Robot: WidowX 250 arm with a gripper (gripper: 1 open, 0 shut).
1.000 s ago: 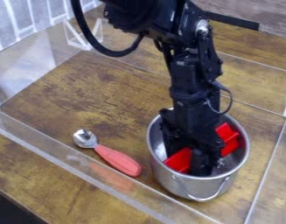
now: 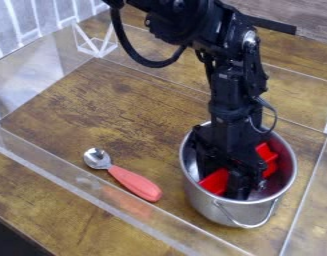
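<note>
My black gripper (image 2: 230, 170) reaches down from the top into a silver metal pot (image 2: 237, 210) at the lower right. One long red object lies inside the pot, partly hidden by the gripper, whose fingertips are closed on it. Left of the pot, a spoon (image 2: 132, 182) with a pink handle lies on the wooden table (image 2: 72, 120).
A clear plastic wall runs along the left side and front of the table. The table's middle and upper left are bare, as is the back right behind the arm.
The arm and gripper have shifted slightly to the right, and the pot with the red object has moved with them. The spoon has stayed where it was.
</note>
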